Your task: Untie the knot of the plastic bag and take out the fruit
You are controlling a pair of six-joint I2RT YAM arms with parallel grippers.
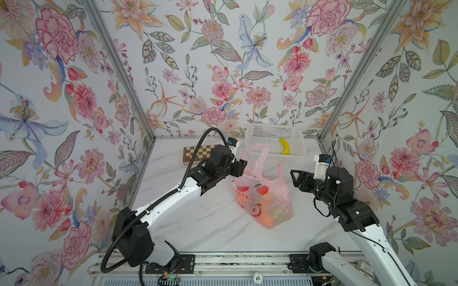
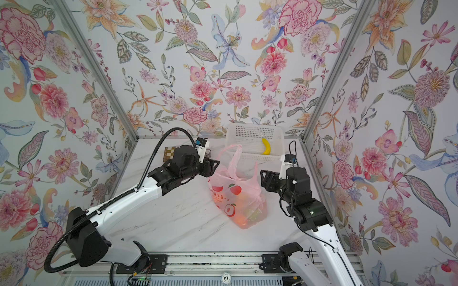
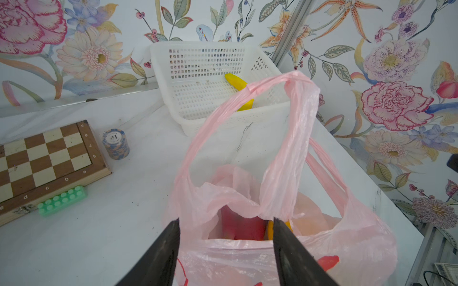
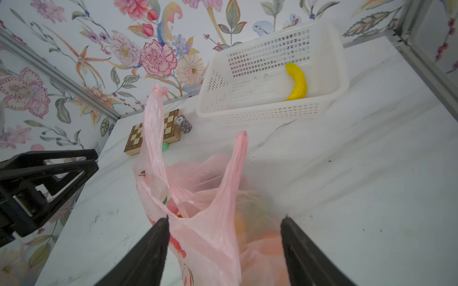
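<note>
The pink plastic bag [image 1: 260,202] stands on the table with its handles upright and its top loosely open; red and yellow fruit [image 3: 242,223] shows inside in the left wrist view. My left gripper [image 1: 241,166] is at the bag's upper left, fingers apart, nothing clearly between them. Across the bag, my right gripper [image 1: 298,178] stands beside its right handle, open and empty. In both wrist views the fingertips frame the bag from a short distance.
A white basket [image 2: 252,131] holding a banana [image 2: 265,145] stands at the back right. A chessboard [image 3: 43,162], a green brick [image 3: 62,200] and a chip stack [image 3: 116,143] lie back left. The front-left table is clear.
</note>
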